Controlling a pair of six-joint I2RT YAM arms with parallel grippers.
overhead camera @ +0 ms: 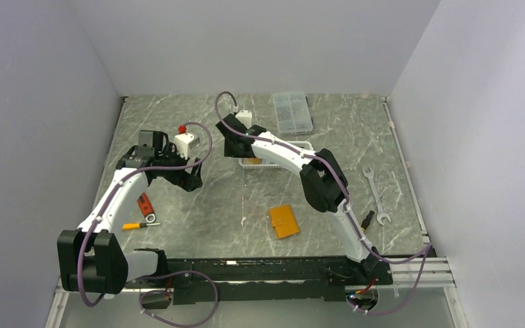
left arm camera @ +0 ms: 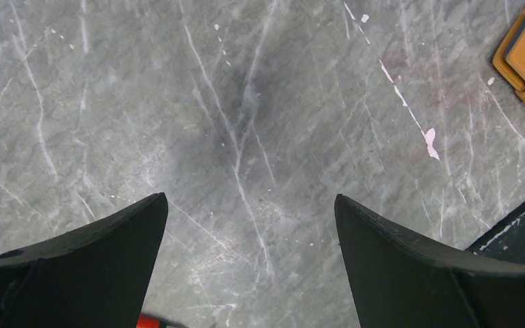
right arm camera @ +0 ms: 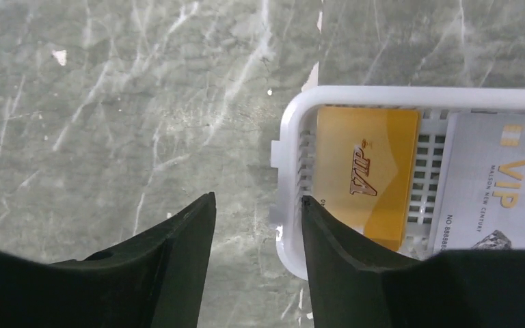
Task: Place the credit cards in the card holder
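A white basket [right arm camera: 288,171] lies on the table, with a gold VIP card [right arm camera: 362,164] and a silver VIP card [right arm camera: 495,181] flat inside it. My right gripper is open at the basket's left end, its fingers apart, one on each side of the wall. The arm covers much of the basket in the top view. The orange card holder [overhead camera: 284,221] rests closed on the table nearer the front, and part of it shows in the left wrist view's upper right corner. On the left, my left gripper hangs open above bare table.
A clear compartment box [overhead camera: 292,113] stands at the back. A wrench [overhead camera: 376,196] lies on the right; a red tool [overhead camera: 145,205] and a yellow-handled screwdriver [overhead camera: 137,225] lie on the left. The table's middle is clear.
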